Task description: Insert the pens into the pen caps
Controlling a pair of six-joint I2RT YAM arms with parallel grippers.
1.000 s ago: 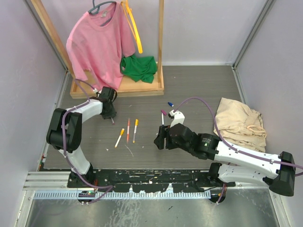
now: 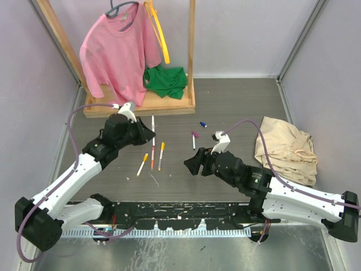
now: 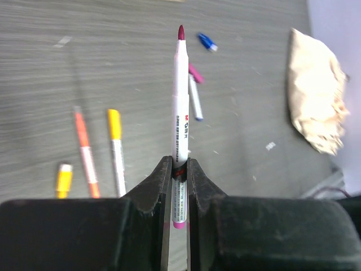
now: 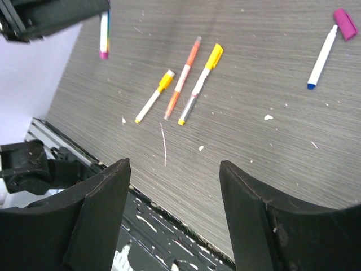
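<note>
An uncapped pen with a white barrel and dark magenta tip is clamped in my left gripper, tip pointing away. In the top view, that left gripper is raised over the left-middle of the table. My right gripper stands open and empty above the table's right-middle. Lying loose beyond it are a magenta cap, a blue cap and a white pen with a blue end. Three capped pens rest on the left: a short yellow-orange one, an orange-red one and a yellow one.
A beige cloth lies folded at the right edge. At the back stands a wooden rack with a pink shirt and a green cloth. Bare table surrounds the magenta and blue caps.
My left gripper has lifted and moved right, toward the table's middle, with its pen now showing upright in the top view. The right gripper has shifted slightly right.
</note>
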